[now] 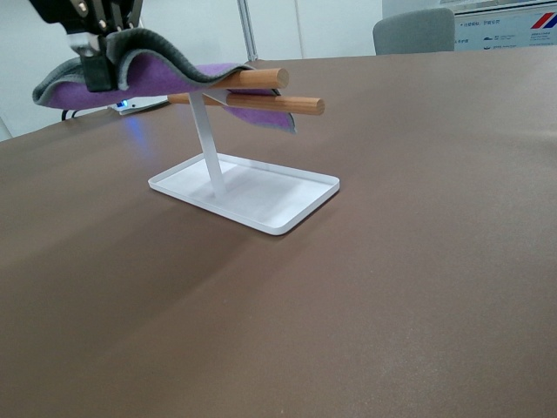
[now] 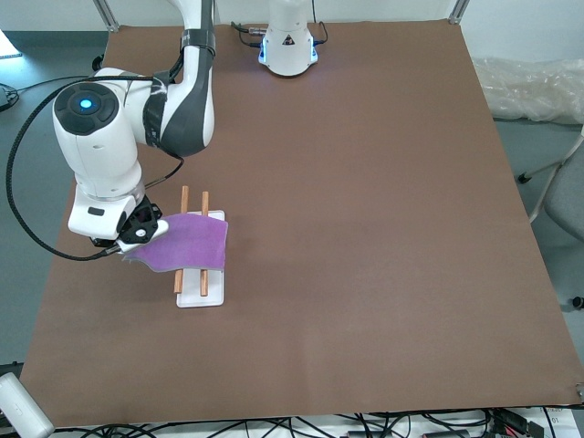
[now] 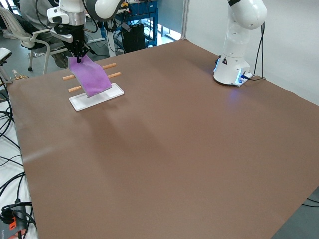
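A purple cloth with grey edging [image 2: 182, 242] lies draped over the two wooden bars [image 1: 274, 104] of a white stand [image 1: 252, 196]. My gripper [image 1: 96, 70] is at one end of the cloth, its black fingertips pressed at the fabric in the top view; in the right view the gripper [image 3: 78, 59] sits at the cloth's upper edge. It appears shut on that edge, which is partly hidden behind it.
The brown table [image 2: 347, 237] is clear around the stand. My white robot arm [image 3: 234, 59] stands at the table's edge. Cables lie along another edge.
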